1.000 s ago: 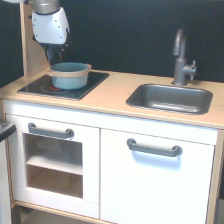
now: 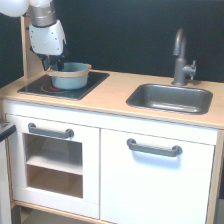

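Observation:
A blue-grey pot [image 2: 72, 79] sits on the dark stovetop [image 2: 96, 84] at the left of the toy kitchen's counter. My gripper [image 2: 53, 65] reaches down from the white arm at the pot's left side. Its dark fingers are at the height of the pot's rim, close to it or touching it. They are too small and dark against the backdrop to tell whether they are open or shut, or whether the rim lies between them.
To the right, a steel sink [image 2: 170, 97] is set into the wooden counter [image 2: 112, 96], with a dark faucet [image 2: 180, 62] behind it. Bare counter lies between stovetop and sink. Both cabinet doors below are closed.
The arm has come down, bringing my gripper from above the pot to the left part of its rim. The pot stays at about the same place on the stovetop.

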